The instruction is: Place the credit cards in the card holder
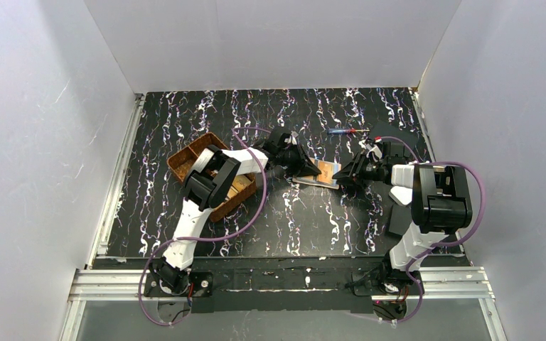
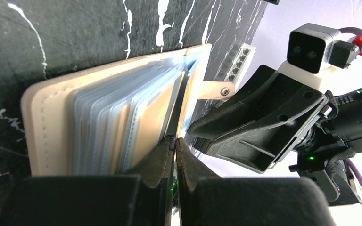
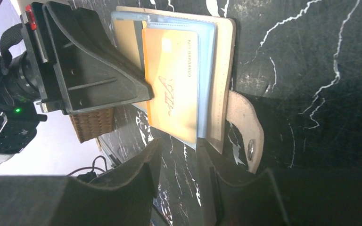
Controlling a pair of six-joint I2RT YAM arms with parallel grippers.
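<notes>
An open beige card holder (image 1: 316, 182) with clear blue sleeves (image 2: 108, 122) lies mid-table between both arms. In the right wrist view an orange card (image 3: 172, 80) marked "VIP" lies at its top sleeve, long sides roughly along the sleeve. My left gripper is shut at the sleeve opening. Seen from the right wrist, its fingertips touch the card's left edge; whether anything thin is between them is hidden. My right gripper stands part open at the card's near end, its fingers (image 3: 207, 160) apart with nothing visibly held.
A brown divided basket (image 1: 178, 160) stands on the left under the left arm. A blue-and-red pen-like item (image 1: 345, 131) lies behind the holder. Dark flat pieces (image 1: 398, 220) and a white object (image 1: 401, 195) sit at the right. The front middle of the table is clear.
</notes>
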